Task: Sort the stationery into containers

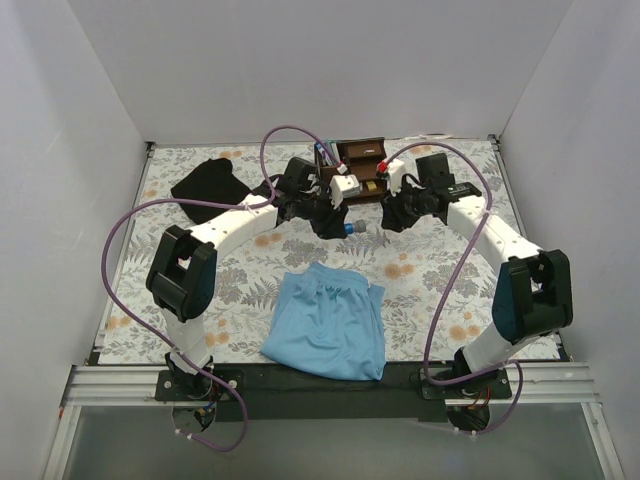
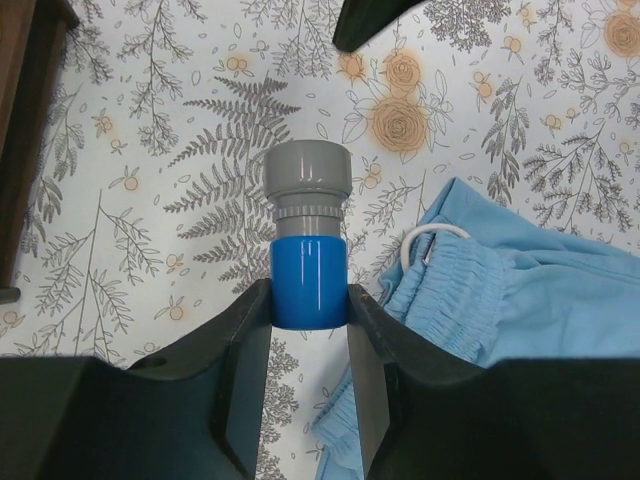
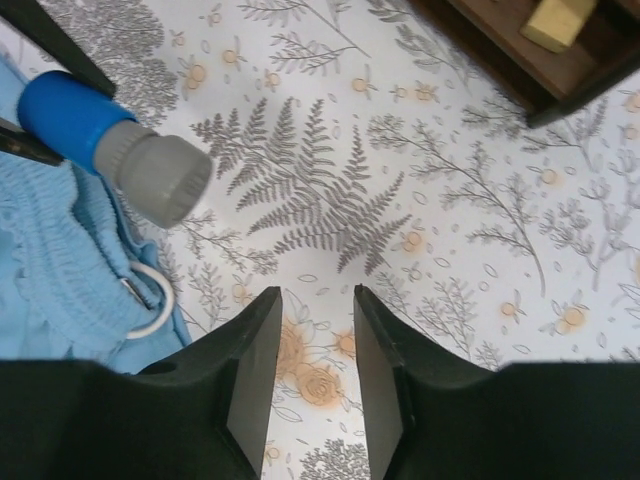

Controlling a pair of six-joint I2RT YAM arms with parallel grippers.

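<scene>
A small bottle [image 2: 309, 262] with a blue body and a grey cap is pinched in my left gripper, its cap pointing away from the fingers. In the top view that cap [image 1: 361, 227] faces my right gripper [image 1: 384, 236], with a small gap between them. My right gripper is part open and only the patterned tabletop shows between its fingers. The brown wooden organizer [image 1: 362, 151] stands behind the arms at the back of the table, partly hidden by them, with some items in its left compartments.
A pair of light blue drawstring shorts [image 1: 325, 325] lies flat at front centre. A black cloth [image 1: 207, 190] rests at the back left. The patterned tabletop [image 1: 420, 290] is clear at right of the shorts.
</scene>
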